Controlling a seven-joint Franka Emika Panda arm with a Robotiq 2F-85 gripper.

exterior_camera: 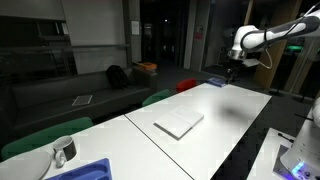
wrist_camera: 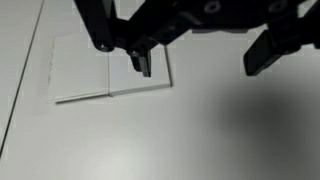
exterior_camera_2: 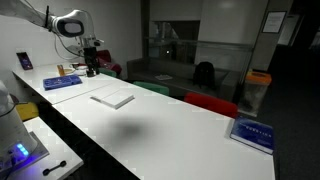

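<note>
A flat white object, like an open book or shallow box (exterior_camera: 180,122), lies on the white table. In exterior view 2 the same white object (exterior_camera_2: 112,97) lies in front of the arm. From above, the wrist view shows its two white halves (wrist_camera: 138,75) side by side with a seam between. My gripper is open, its dark fingers wide apart with only table between them. The left finger (wrist_camera: 146,65) overlaps the white object's image; contact does not show. In exterior view 1 the gripper (exterior_camera: 233,72) hangs above the table's far right part.
A blue tray (exterior_camera: 85,171), a white mug (exterior_camera: 65,150) and a plate (exterior_camera: 27,165) stand at the near left. In exterior view 2 the same blue tray (exterior_camera_2: 62,80) lies at the far left. A blue box (exterior_camera_2: 252,134) is at the far end. The table's middle is clear except for the flat white object.
</note>
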